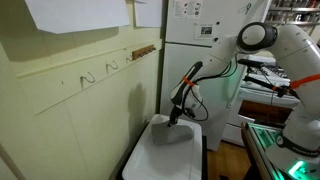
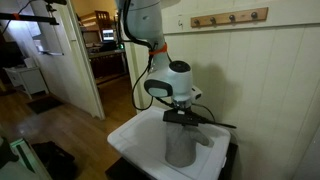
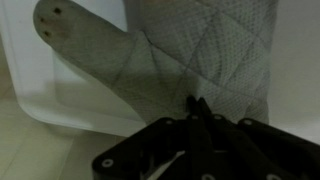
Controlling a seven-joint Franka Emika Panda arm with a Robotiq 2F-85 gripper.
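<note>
A grey quilted oven mitt fills much of the wrist view, its thumb with dark spots pointing to the upper left. Its cloth bunches into folds at the fingertips of my gripper, which is shut on it. From the second exterior view, the mitt hangs upright beneath the gripper, over the white tabletop. Whether its lower end touches the table is hard to tell. In the first exterior view the mitt shows below and left of the gripper.
A wooden rail with pegs runs along the wall above the table. Separate small wall hooks are mounted lower along it. A white fridge stands behind the arm. The near part of the tabletop is clear.
</note>
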